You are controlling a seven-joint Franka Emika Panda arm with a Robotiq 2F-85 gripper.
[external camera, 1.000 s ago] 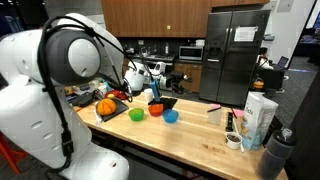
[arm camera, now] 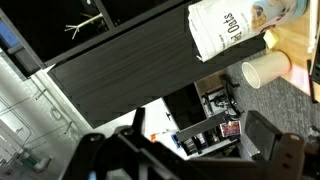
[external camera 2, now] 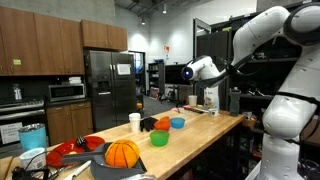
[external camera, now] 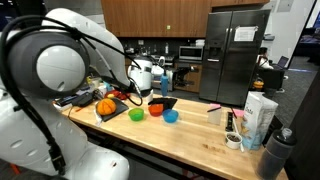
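My gripper (external camera: 172,78) hangs in the air above the table, tilted sideways. In exterior view 2, the gripper (external camera 2: 187,72) is well clear of the bowls. Its dark fingers (arm camera: 140,130) stand wide apart in the wrist view; nothing is between them, so it is open. On the table are a green bowl (external camera: 137,115), a red bowl (external camera: 155,110), a blue bowl (external camera: 170,116) and an orange ball (external camera: 106,107). A printed oats bag (arm camera: 228,22) and a pale cup (arm camera: 265,68) appear at the upper right of the wrist view.
Along the table's right edge stand a white bag (external camera: 258,115), a dark canister (external camera: 275,156) and a small white cup (external camera: 233,141). The bare tabletop (external camera: 195,145) in front of the blue bowl is free. A dark fridge (external camera: 228,55) stands behind.
The arm's links at the left have shifted, and the wrist has moved slightly. The bowls, the ball and the bag stay where they were.
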